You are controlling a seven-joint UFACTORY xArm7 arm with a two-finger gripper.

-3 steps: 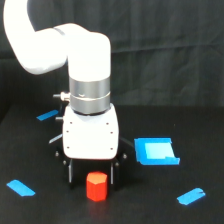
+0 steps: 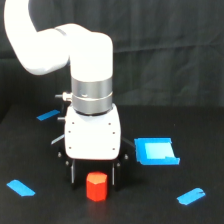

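A red block (image 2: 96,187) rests on the black table near the front. Just above and around it, my gripper (image 2: 93,182) points straight down from the white arm. Its thin dark fingers stand apart, one to each side of the block. Dark gaps show between the block and both fingers, the wider one on the left, so the fingers look open. The fingertips are hard to make out against the black surface, and depth relative to the block is unclear.
A small blue-rimmed tray (image 2: 172,161) with a pale inside lies to the right of the gripper. Blue tape strips mark the table at front left (image 2: 20,188), front right (image 2: 191,196) and back left (image 2: 48,115). The table between them is clear except for the red block and the tray.
The arm and gripper have shifted slightly to the right. The red block and the tray have stayed where they were.
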